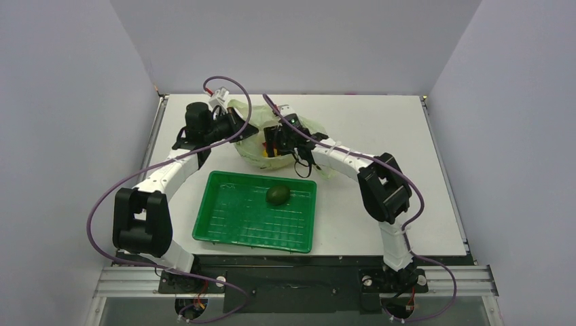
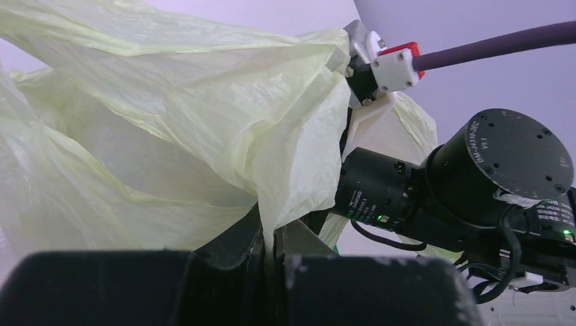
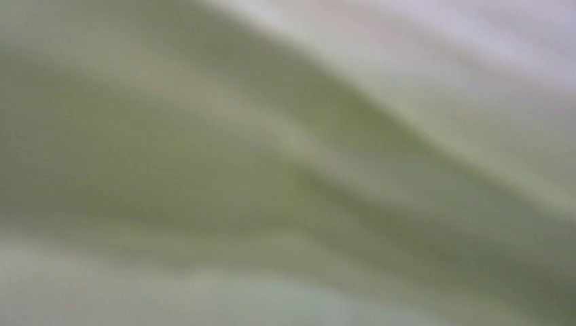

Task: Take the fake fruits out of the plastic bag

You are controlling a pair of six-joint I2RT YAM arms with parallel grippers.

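Observation:
The pale green plastic bag lies at the back middle of the table, its mouth raised. My left gripper is shut on the bag's edge; in the left wrist view a fold of the bag runs down between the fingers. Inside the bag is my right gripper, pointing down over red and yellow fruit that shows only in slivers beside its dark fingers. Whether its fingers hold anything is hidden. Blurred bag plastic fills the right wrist view. A dark green fruit rests in the tray.
The green tray stands in front of the bag, mostly empty. Free table surface stretches at the right and back right. Both arms crowd close over the bag, with purple cables looping above them.

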